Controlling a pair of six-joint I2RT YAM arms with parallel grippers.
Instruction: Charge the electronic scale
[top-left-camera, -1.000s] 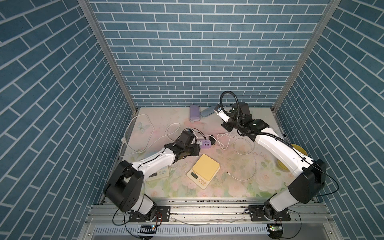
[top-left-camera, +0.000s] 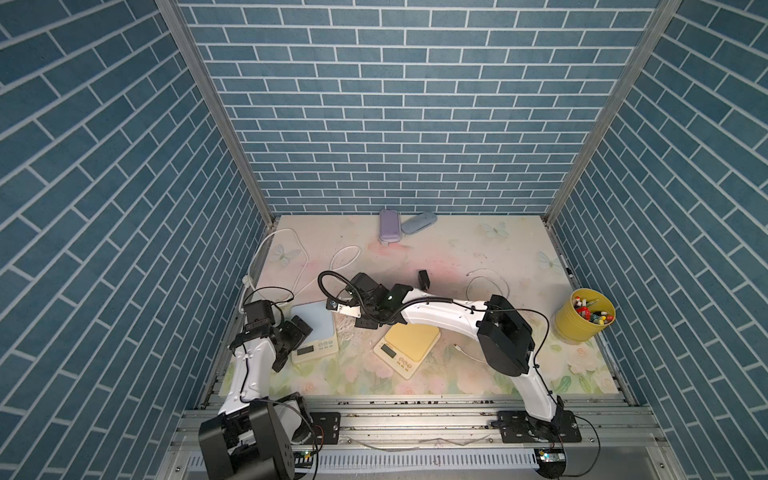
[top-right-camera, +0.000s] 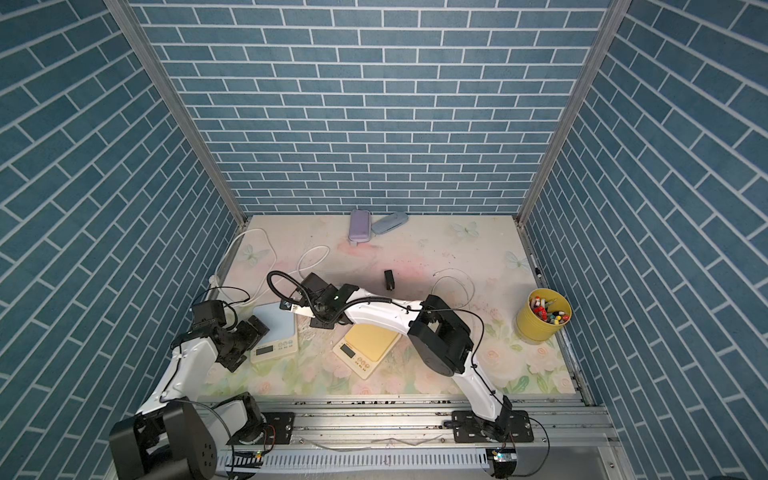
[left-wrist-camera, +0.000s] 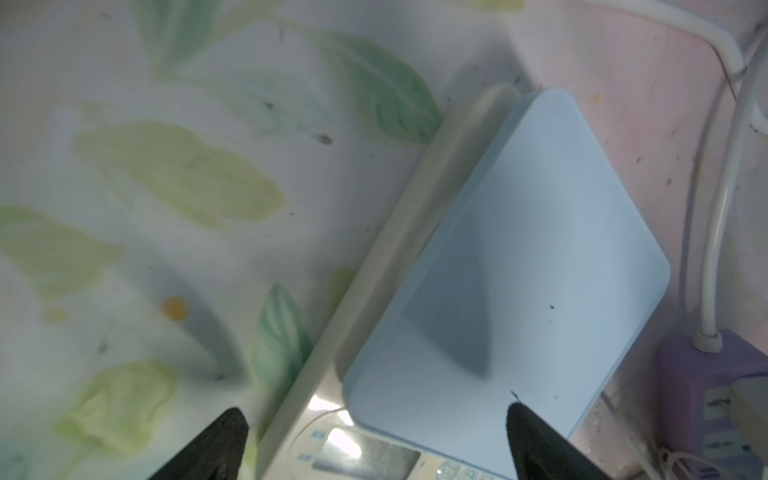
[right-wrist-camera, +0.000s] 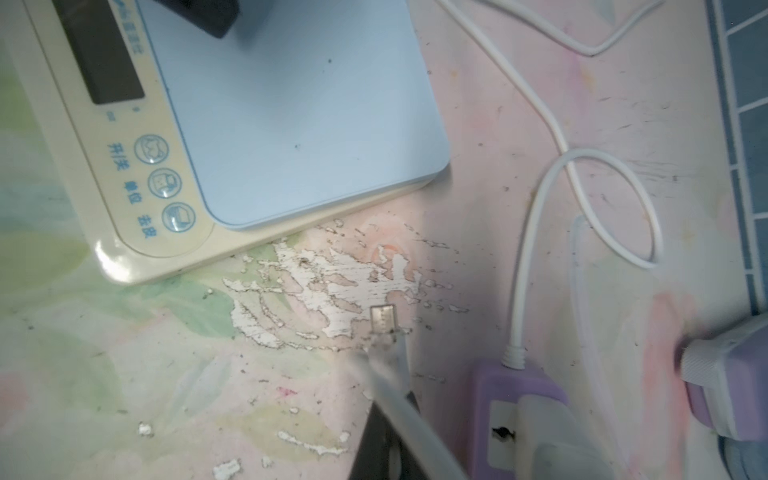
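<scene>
The blue-topped scale (top-left-camera: 314, 324) lies flat at the table's left, and its display shows in the right wrist view. My left gripper is open above it, with a finger on either side of the scale's display end and nothing between them. Beside the scale, my right gripper is shut on a white charging cable, whose metal plug tip (right-wrist-camera: 384, 318) points toward the scale's side. A yellow-topped scale (top-left-camera: 412, 336) lies partly under the right arm. The scale's charging port cannot be made out.
A purple power strip (right-wrist-camera: 488, 400) with a white plug sits near the right gripper, its white cord looping behind. A yellow bucket (top-left-camera: 580, 324) stands at far right. Two cases, purple (top-left-camera: 389, 225) and blue-grey (top-left-camera: 419, 222), lie at the back.
The left arm has swung from the power strip left to the blue scale. The right arm has come from the back right to the middle left, close to that scale.
</scene>
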